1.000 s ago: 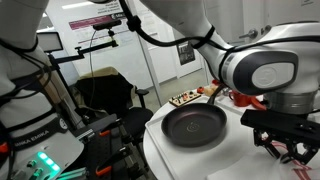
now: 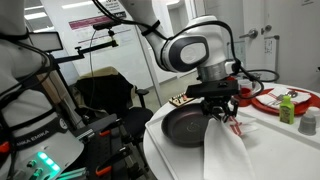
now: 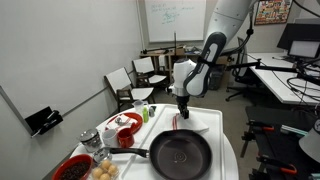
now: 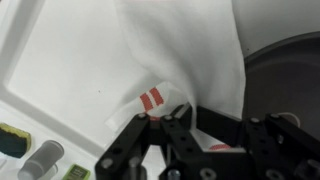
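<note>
A white cloth (image 2: 226, 151) with red stripes hangs from my gripper (image 2: 224, 124), which is shut on it beside the pan's right rim. In the wrist view the cloth (image 4: 195, 45) spreads away from the fingers, its red-striped part (image 4: 150, 99) close to them. A dark frying pan (image 2: 189, 126) lies on the white table, just left of the gripper. In the second exterior view the pan (image 3: 181, 158) is large in front, and the cloth (image 3: 190, 123) is behind it, under the gripper (image 3: 183, 112). The fingertips themselves are partly hidden by the cloth.
On the right of the table (image 2: 270, 160) stand a green-yellow bottle (image 2: 287, 108), a grey-capped container (image 2: 308, 122) and a red tray (image 2: 268, 100). A red pot (image 3: 125, 138), a steel pot (image 3: 88, 142) and eggs (image 3: 103, 160) stand left of the pan.
The gripper has moved left with the cloth, from the table's right side to the pan's rim. The cloth has been drawn along and now hangs beside the pan. The pan has stayed put.
</note>
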